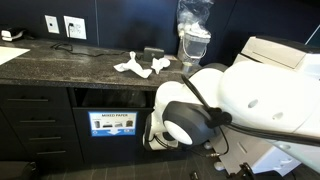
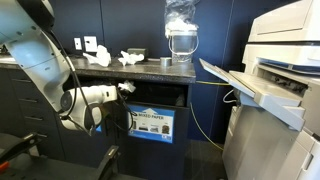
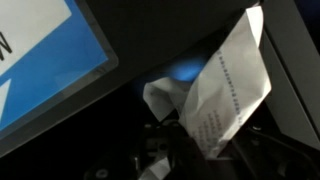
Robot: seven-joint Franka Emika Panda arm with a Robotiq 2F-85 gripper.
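A crumpled sheet of white paper [image 3: 235,85] with printed lines fills the middle of the wrist view. My gripper is shut on its lower part, and the loose end sticks up past the fingers. Exterior view 2 shows the white paper [image 2: 126,87] just under the counter edge, close to the opening of the mixed paper bin [image 2: 152,125]. The bin's blue and white label [image 1: 113,124] faces out in exterior view 1. There the arm covers the gripper. Part of that label also shows at the left of the wrist view.
On the dark counter [image 1: 60,68] lie more crumpled white papers [image 1: 132,66], beside a small dark box [image 1: 153,52]. A clear bucket [image 2: 183,43] stands near the counter's end. The printer [image 2: 280,80] is to the right, with a yellow cord [image 2: 208,128] hanging between.
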